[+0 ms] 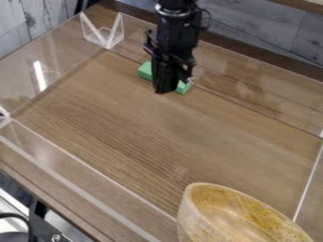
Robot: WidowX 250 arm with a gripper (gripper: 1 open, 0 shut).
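My gripper (164, 81) hangs at the upper middle, dark, over a green block (178, 77) that lies on the wooden table. The gripper's fingers point down at the block's middle and partly hide it. Whether they touch it, or are open or shut, I cannot tell.
A large yellow bowl (240, 213) sits at the lower right. A clear plastic object (104, 30) stands at the back left. Dark cables lie at the lower left corner. The middle of the wooden surface (139, 151) is clear.
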